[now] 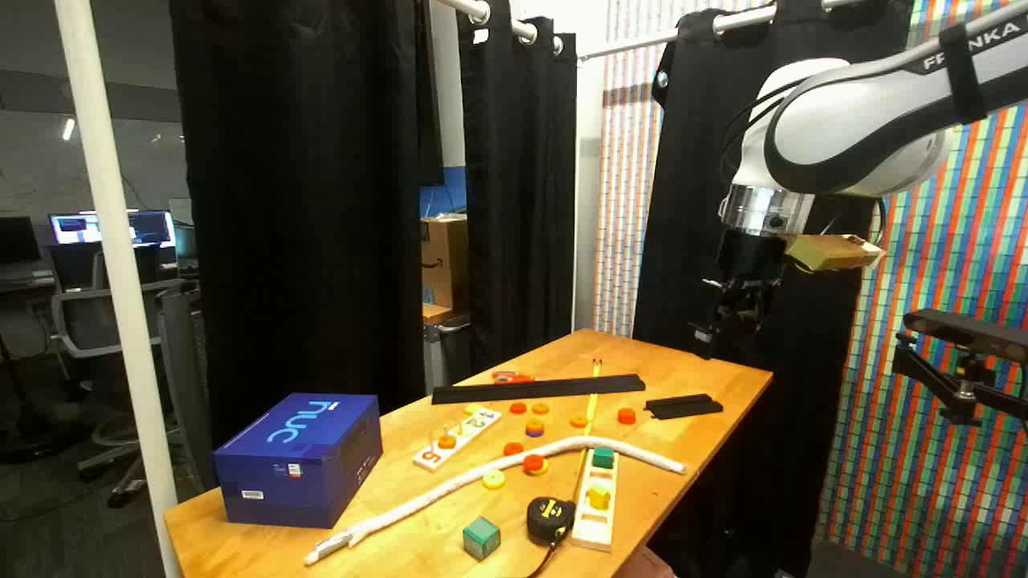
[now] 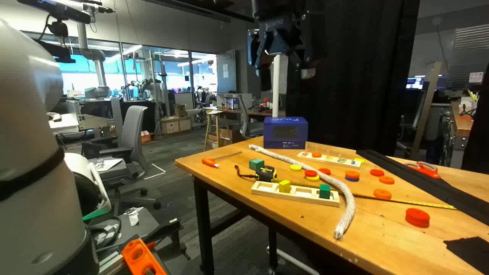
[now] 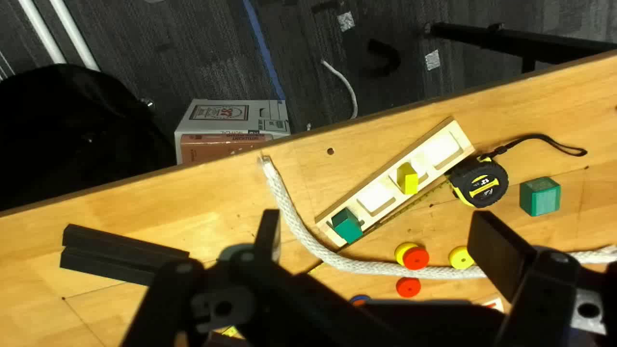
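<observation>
High above the table, my gripper stands open, its dark fingers [image 3: 498,248] spread wide with nothing between them. Below it in the wrist view lies a wooden tray [image 3: 345,207] with several slots; a green block [image 3: 347,225] is at one end and a yellow block [image 3: 408,178] nearer the other. A white rope [image 3: 298,225] curves past the tray's end. Beside the tray are a black-and-yellow tape measure [image 3: 481,182] with its tape out and a separate green cube [image 3: 539,196]. Red, yellow and orange rings lie loose, among them a red ring [image 3: 408,286].
A blue box [image 1: 299,457] occupies one table end. Pegged number board [image 1: 458,438], orange scissors [image 2: 422,169], an orange-handled tool [image 2: 210,162] and long black strips [image 1: 537,388] also lie on the table. Bare wood shows near the table's edge [image 3: 231,191].
</observation>
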